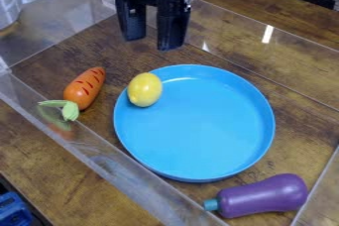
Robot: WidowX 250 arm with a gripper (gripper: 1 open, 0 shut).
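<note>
A yellow lemon-like toy [145,89] rests on the left side of a blue plate [199,136]. An orange carrot [82,89] with a pale green top lies left of the plate. A purple eggplant-like toy [263,195] lies in front of the plate at the lower right. My black gripper [151,34] hangs open above the back of the plate, with nothing between its fingers.
Clear plastic walls border the wooden surface [272,71] at the left, front and back. A blue object [14,212] shows at the bottom left corner, outside the wall. The wood to the right of the plate is clear.
</note>
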